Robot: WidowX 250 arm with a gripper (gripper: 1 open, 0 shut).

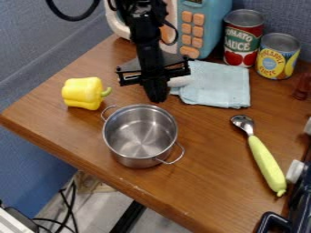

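Note:
My black gripper [155, 89] hangs over the table just behind the steel pot [142, 136], beside a folded light-blue cloth [216, 86]. A small pale object [179, 81] lies at the cloth's left edge, partly behind the gripper. I cannot tell whether the fingers are open or shut. A yellow pepper [83, 94] lies left of the pot.
A tomato can [242, 38], a yellow can [278, 58] and a toy microwave [199, 27] stand at the back. A yellow-handled spoon [265, 163] lies right, near dark items at the edge. The left front tabletop [55, 118] is clear.

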